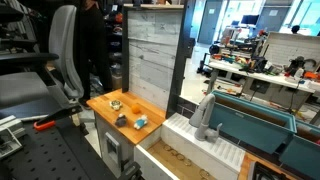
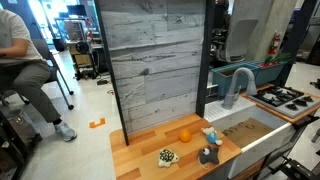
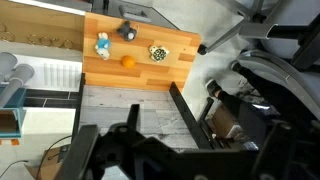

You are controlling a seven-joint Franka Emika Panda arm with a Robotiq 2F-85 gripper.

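Observation:
Four-sided wooden counter space (image 2: 140,158) holds several small toys. An orange ball (image 2: 184,135) lies near the back wall. In front of it sits a spotted toy (image 2: 167,158). Farther right are a white-and-blue toy (image 2: 211,137) and a grey toy (image 2: 208,155), close together near the sink (image 2: 262,128). From the wrist, the ball (image 3: 128,62), spotted toy (image 3: 159,53), white-and-blue toy (image 3: 102,45) and grey toy (image 3: 126,31) all stand well away from my gripper. Its dark fingers are open, with nothing visible between them.
A grey faucet (image 2: 235,85) rises behind the sink. Upright grey wood panels (image 2: 160,75) back the counter, and a stove (image 2: 285,98) stands at the right. Someone is seated at the left (image 2: 25,75). Bare counter surrounds the toys.

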